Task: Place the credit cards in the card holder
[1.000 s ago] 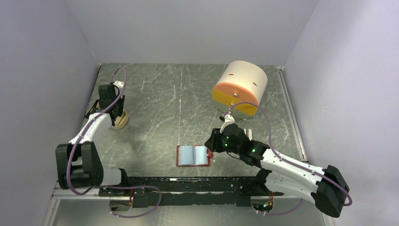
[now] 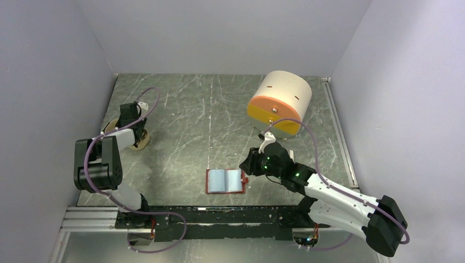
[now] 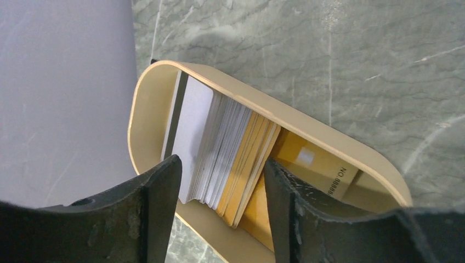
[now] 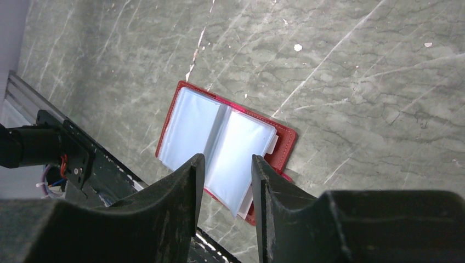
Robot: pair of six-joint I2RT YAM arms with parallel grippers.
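A row of white cards [image 3: 193, 123] and yellow cards [image 3: 248, 164] stands on edge in a beige oval container [image 3: 263, 107] in the left wrist view. One orange-yellow card [image 3: 307, 164] with printed digits leans flatter beside them. Over the container, my left gripper is open, its fingers either side of the upright cards; contact with them cannot be told. The red card holder [image 2: 225, 193] lies opened near the table's front edge, its pale sleeves [image 4: 189, 129] facing up. My right gripper hangs open above the holder's right side, nothing between its fingers.
A cream, rounded box [image 2: 285, 93] with an orange and yellow front stands at the back right, behind the right arm. Between container and holder, the grey marbled table [image 2: 181, 126] is clear. A wall [image 2: 49, 98] rises close to the container's left.
My left gripper has shifted slightly right and toward the table's front over the container, its forearm drawing in. The right arm has barely moved; the holder lies as before.
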